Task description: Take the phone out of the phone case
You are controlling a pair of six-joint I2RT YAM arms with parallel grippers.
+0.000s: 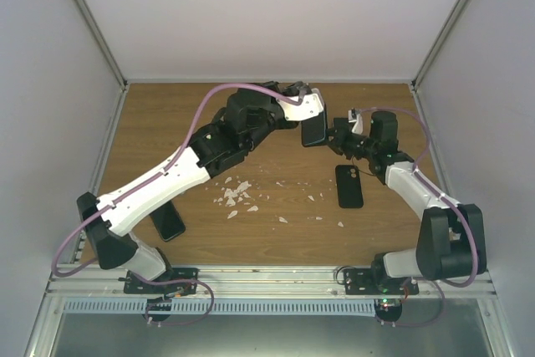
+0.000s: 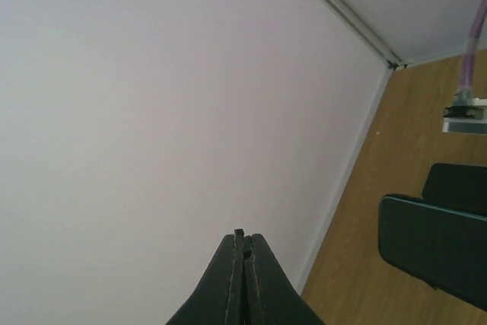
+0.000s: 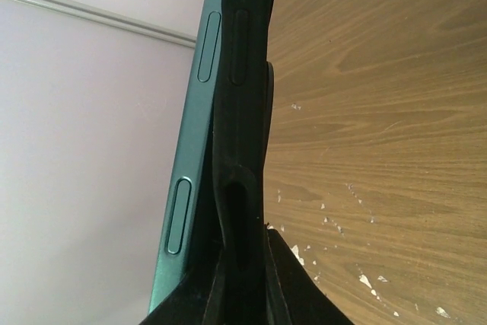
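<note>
The phone and case [image 1: 314, 125] are held up at the upper centre of the top view. In the right wrist view my right gripper is shut on them: a teal phone [image 3: 190, 150] with side buttons stands beside a black case [image 3: 240, 112], partly separated from it. In the left wrist view my left gripper has its fingers close together with nothing seen between them, pointing at the wall, left of two dark slabs [image 2: 434, 256], apparently the phone and case.
Another black phone or case [image 1: 349, 186] lies on the table at right, another [image 1: 167, 221] at left, under the left arm. Pale flakes [image 1: 236, 194] are scattered on the middle of the table.
</note>
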